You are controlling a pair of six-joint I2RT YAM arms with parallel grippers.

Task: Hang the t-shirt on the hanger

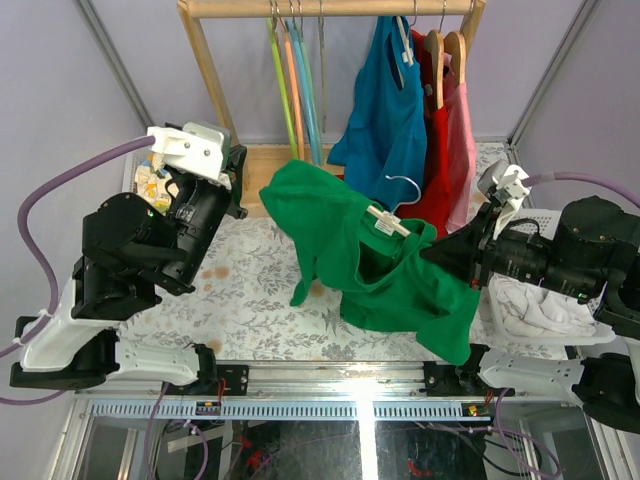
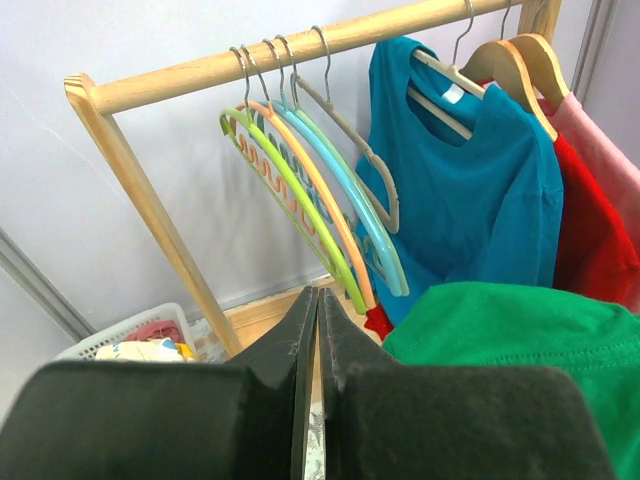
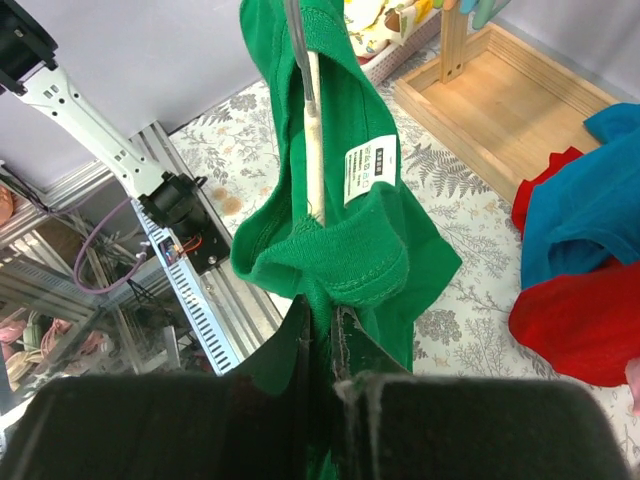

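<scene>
The green t-shirt (image 1: 330, 215) hangs bunched in mid-air, its neck opening facing the front. A white hanger (image 1: 388, 221) lies in that opening, its metal hook (image 1: 408, 182) sticking out toward the rack; in the right wrist view the hanger bar (image 3: 314, 150) runs down into the cloth beside the white label (image 3: 371, 168). My right gripper is shut on the green fabric just below the collar. My left gripper is shut with nothing showing between its fingers, to the left of the shirt and apart from it. The hanger's far end is hidden inside the cloth.
A wooden rack (image 1: 330, 8) at the back carries several empty coloured hangers (image 2: 310, 190) and blue (image 1: 385, 120), red and pink garments. A white basket (image 1: 545, 315) of pale cloth stands at right. Patterned tabletop (image 1: 250, 290) is bare at front left.
</scene>
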